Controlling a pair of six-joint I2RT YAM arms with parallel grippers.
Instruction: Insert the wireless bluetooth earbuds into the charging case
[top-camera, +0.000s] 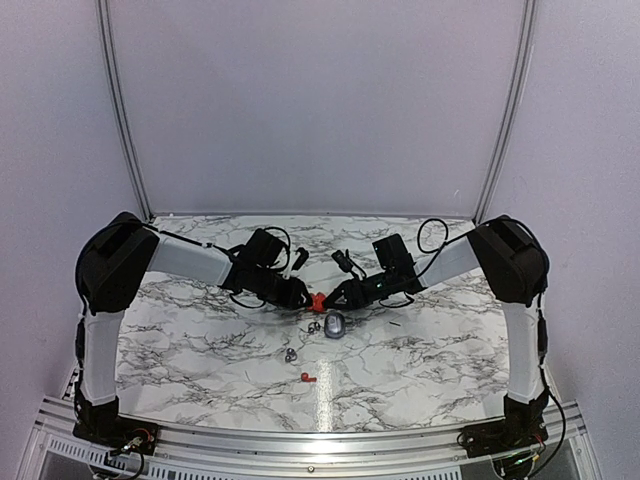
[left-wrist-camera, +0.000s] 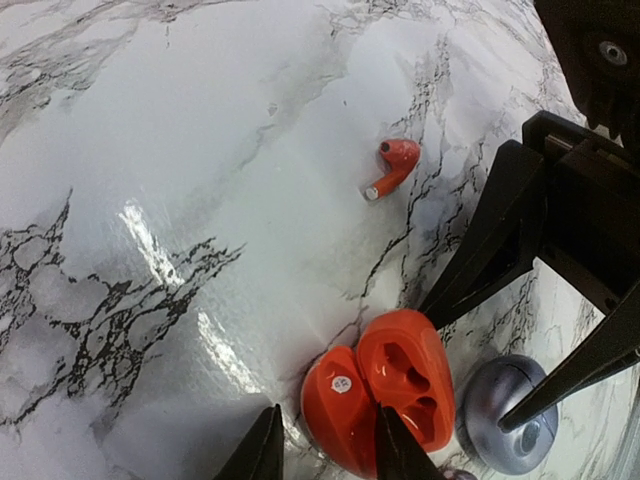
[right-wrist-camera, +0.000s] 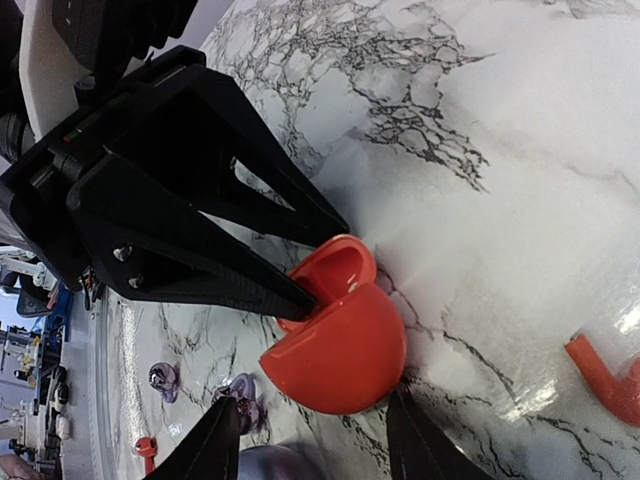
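Observation:
The red charging case (top-camera: 318, 302) stands open between my two grippers. In the left wrist view its socketed half (left-wrist-camera: 405, 375) is on the right and its other half, with a pale dot, on the left. My left gripper is open, its fingertips on either side of the left half. The right gripper is open too, its fingers apart in front of the rounded near half. One red earbud (left-wrist-camera: 398, 166) lies on the table beyond the case; another red earbud (top-camera: 306, 377) lies toward the front.
A silver-grey oval case (top-camera: 334, 325) lies just in front of the red one, close to the right fingers. Small silvery earbuds (top-camera: 290, 354) lie nearby. Both sides of the marble table (top-camera: 190, 350) are clear.

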